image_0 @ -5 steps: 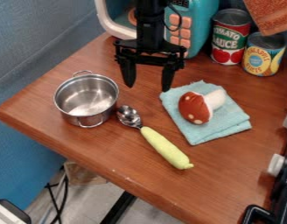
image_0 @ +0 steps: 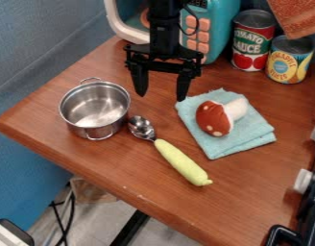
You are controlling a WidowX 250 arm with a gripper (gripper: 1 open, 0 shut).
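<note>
My black gripper (image_0: 160, 88) hangs open at the back middle of the table, with nothing between its fingers. A steel pot (image_0: 95, 108) sits at the left. A metal spoon (image_0: 142, 128) lies beside it, with a pale yellow handle shaped like corn or a similar long vegetable (image_0: 182, 163). A red-and-white toy mushroom (image_0: 214, 119) rests on a light blue cloth (image_0: 241, 140) right of and below my gripper.
The wooden table (image_0: 122, 192) has two cans, a tomato sauce can (image_0: 252, 40) and a yellow can (image_0: 288, 61), at the back right, and a teal appliance (image_0: 215, 29) behind my gripper. Black equipment (image_0: 305, 207) lines the right edge.
</note>
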